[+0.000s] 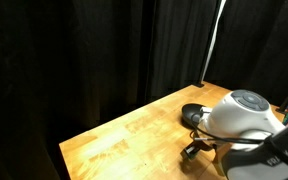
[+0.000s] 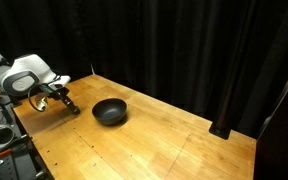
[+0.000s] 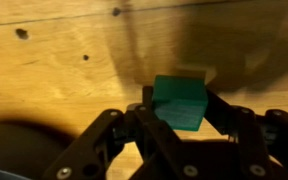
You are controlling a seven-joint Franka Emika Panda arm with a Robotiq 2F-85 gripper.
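Observation:
A green block (image 3: 180, 103) sits between the fingertips of my gripper in the wrist view, with the fingers shut on it. Wooden tabletop shows beneath it; how far the block is above the surface I cannot tell. The black bowl (image 2: 110, 111) stands on the table, in exterior view 2 just right of my gripper (image 2: 75, 110). Its dark rim fills the lower left corner of the wrist view. In exterior view 1 the arm partly covers the bowl (image 1: 191, 114), and the block is hard to make out at the gripper (image 1: 192, 151).
The wooden table (image 2: 174, 138) is clear to the right of the bowl in exterior view 2. A small black object (image 2: 219, 130) stands at its back edge, before the dark curtain (image 2: 174, 50).

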